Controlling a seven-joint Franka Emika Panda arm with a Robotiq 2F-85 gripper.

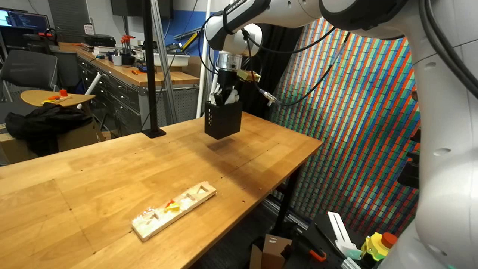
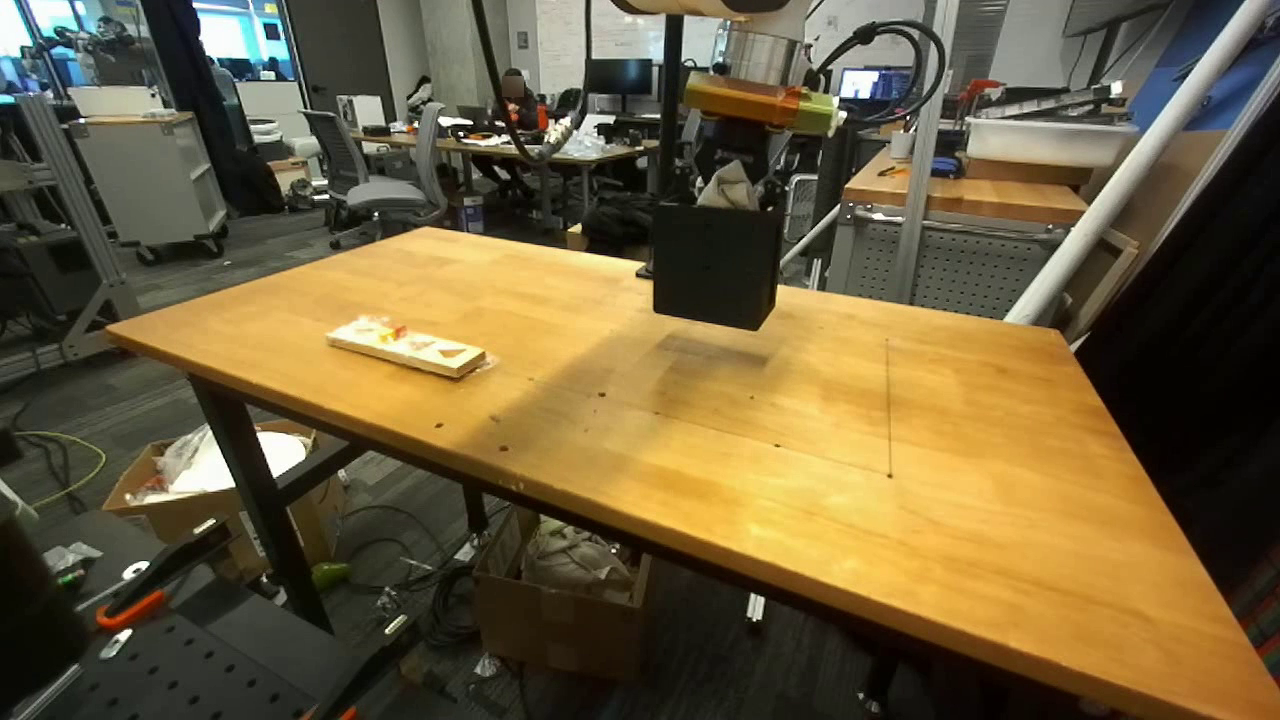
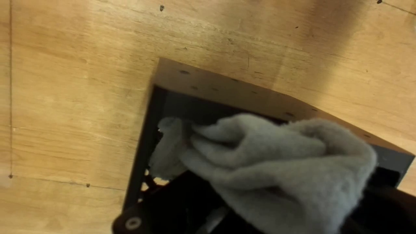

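Observation:
A black open-topped box (image 1: 222, 120) hangs a little above the table at its far end, its shadow on the wood beneath. My gripper (image 1: 226, 93) reaches down into the box's opening and is shut, carrying it. Grey-white cloth (image 3: 280, 163) bulges from the opening in the wrist view and covers much of the fingers, so exactly where the fingers grip is hidden. From the other side, the box (image 2: 715, 266) looks nearly level, with a bit of cloth (image 2: 728, 188) above its rim.
A pale wooden block with cut-out shapes (image 1: 197, 195) lies near the table's front edge, red and yellow pieces on it. A black post (image 1: 153, 89) stands at the table's back edge. Most of the wooden tabletop (image 2: 840, 516) is bare.

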